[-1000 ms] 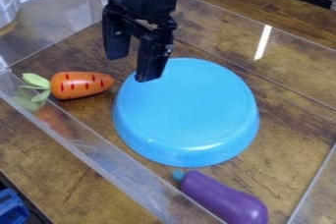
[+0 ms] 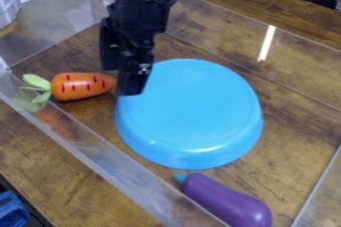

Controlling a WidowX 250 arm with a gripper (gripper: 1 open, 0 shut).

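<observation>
The black gripper (image 2: 127,69) hangs pointing down in the camera view, open, over the left edge of a round light-blue dish (image 2: 186,116). An orange toy carrot (image 2: 83,86) with green leaves lies on the wooden floor just left of the gripper's fingers. A purple eggplant (image 2: 229,201) lies below the dish at the lower right.
Clear walls (image 2: 114,171) border the wooden area, with one running along the lower left. A blue object (image 2: 11,211) sits outside at the bottom left corner. Bare wood (image 2: 286,102) is free to the right of the dish.
The gripper has moved down and a little to the left, closer to the carrot. The dish, carrot and eggplant have not moved.
</observation>
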